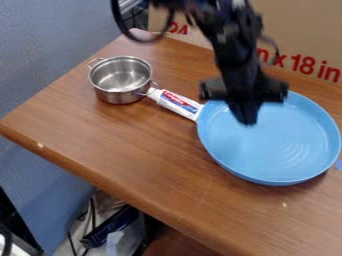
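My dark gripper (pixel 243 105) is blurred, hanging low over the upper-left part of a light blue plate (pixel 267 150) on the wooden table. Whether its fingers are open or shut cannot be made out. A white toothpaste tube (pixel 175 103) lies left of the plate, and a small steel pot (pixel 120 82) with handles stands left of the tube.
A cardboard box (pixel 294 45) stands along the back. The front-left of the wooden table (pixel 107 150) is clear, with its edge beside a drop where bags and cables lie below.
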